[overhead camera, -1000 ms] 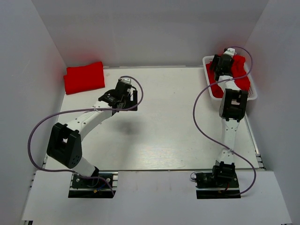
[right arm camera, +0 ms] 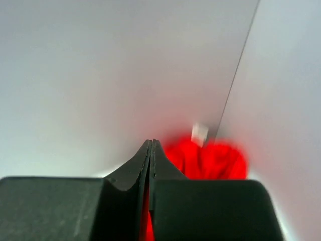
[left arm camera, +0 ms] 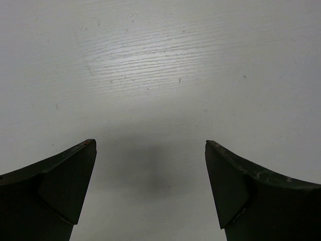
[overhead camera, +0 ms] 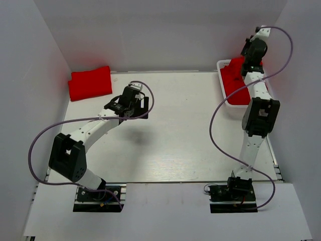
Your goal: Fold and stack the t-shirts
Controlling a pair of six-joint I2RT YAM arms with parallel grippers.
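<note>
Red shirts (overhead camera: 235, 88) lie rumpled in the white basket (overhead camera: 221, 68) at the back right. My right gripper (overhead camera: 251, 57) is raised over it, shut; red cloth shows under and behind its tips (right arm camera: 151, 145) in the right wrist view, though none is held. A folded red stack (overhead camera: 89, 84) rests at the back left. My left gripper (overhead camera: 141, 108) hangs over the table, open and empty; the left wrist view shows only bare table between its fingers.
The white table (overhead camera: 175, 135) is clear through the middle and front. Walls stand close behind and right of the basket.
My right gripper closed over the red shirts in the white basket but caught none of them. My right arm has risen and moved toward the back right, out of the basket. The left arm is nearly where it was.
</note>
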